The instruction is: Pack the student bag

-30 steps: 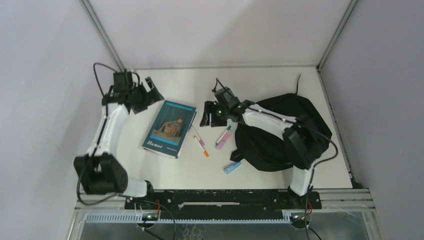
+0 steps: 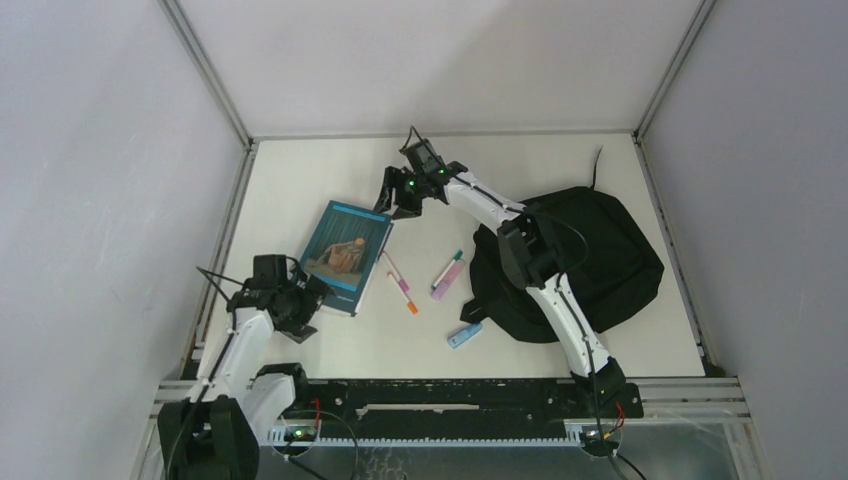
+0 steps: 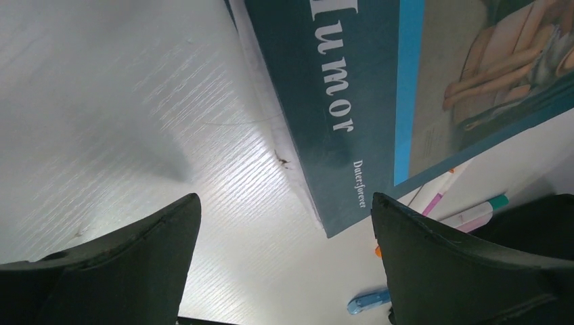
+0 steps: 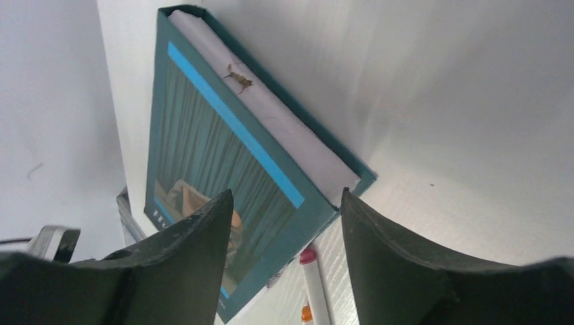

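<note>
A teal hardcover book lies flat on the table, left of centre. At its near-left corner my left gripper stands open; in the left wrist view nothing is between its fingers, and the book lies beyond them. My right gripper is at the far-right corner of the book. Its fingers are parted in the right wrist view, with the book's corner just beyond the gap, not clearly between them. A black bag lies spread on the right side, partly covered by my right arm.
Two thin pens, an orange-tipped one among them, lie right of the book. Farther right are a green-capped marker, a pink item and a blue item. Bare table shows at the far left.
My left gripper has moved from the book's far-left side toward me, to its near-left corner. My right gripper has shifted left and away from me, up to the far-right corner. The book has stayed put.
</note>
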